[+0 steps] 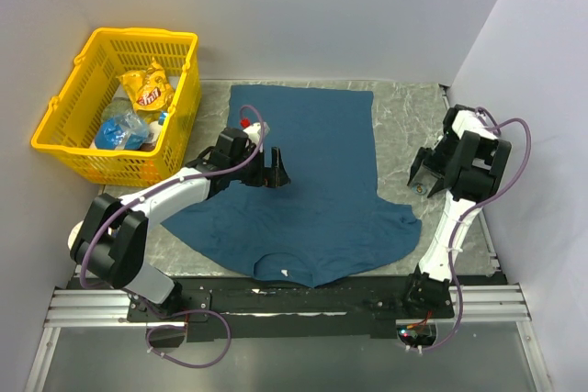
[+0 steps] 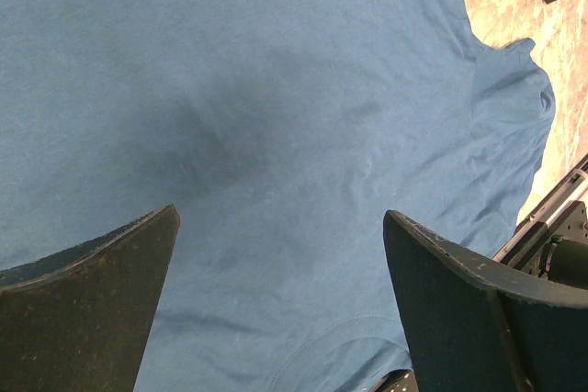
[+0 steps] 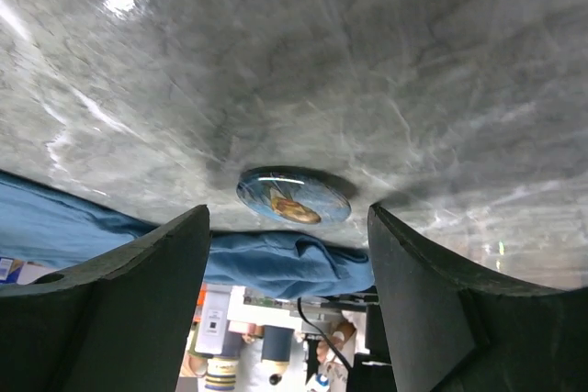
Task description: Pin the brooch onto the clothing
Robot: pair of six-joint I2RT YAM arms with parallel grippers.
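Note:
The brooch (image 3: 292, 199) is a small oval with a dark rim and an orange-brown figure, lying flat on the grey marbled table. In the right wrist view it sits between and just beyond the open fingertips of my right gripper, touching neither. From the top, the brooch (image 1: 420, 189) shows at the table's right side, close under that gripper. A dark blue garment (image 1: 312, 172) is spread over the middle of the table. Above its upper left part hovers my left gripper (image 1: 274, 177), open and empty, with only cloth (image 2: 266, 135) visible beneath its fingers.
A yellow crate (image 1: 69, 168) holding a snack bag (image 1: 147, 89) and bottles stands at the back left. The right wall (image 1: 542, 135) is close beside the right arm. A sleeve (image 1: 404, 229) of the garment reaches near the brooch. Marbled table (image 1: 404, 117) lies bare behind it.

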